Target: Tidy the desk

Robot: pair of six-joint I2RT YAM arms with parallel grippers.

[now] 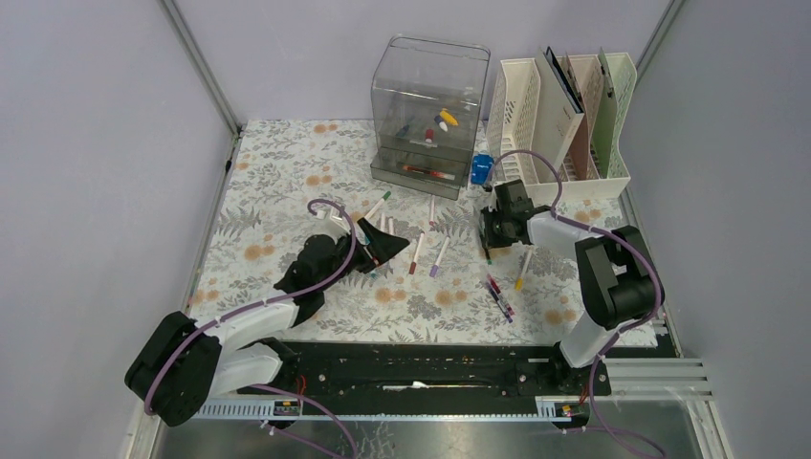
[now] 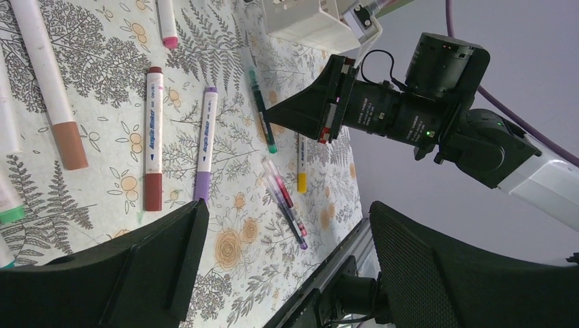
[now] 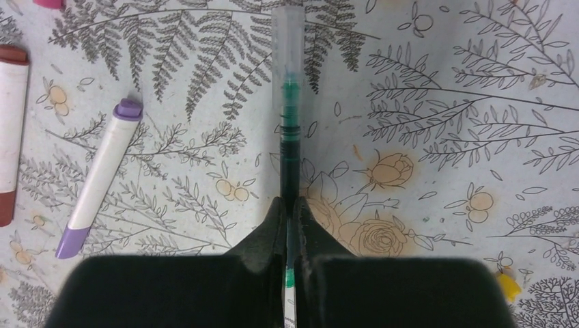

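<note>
Loose markers and pens lie on the floral desk top, including a purple-capped marker (image 2: 205,143), a red-brown one (image 2: 153,140) and a yellow-capped one (image 2: 302,171). My right gripper is shut over a teal pen (image 3: 290,150) with a clear cap, its fingertips at the pen's barrel; whether it grips the pen is unclear. My left gripper (image 1: 383,245) stands open over the markers at middle left, nothing visible between its fingers.
A clear organizer (image 1: 426,76) holding small items stands at the back, a blue object (image 1: 482,167) beside it. A white file rack (image 1: 518,105) with folders is at back right. The desk's left part is otherwise clear.
</note>
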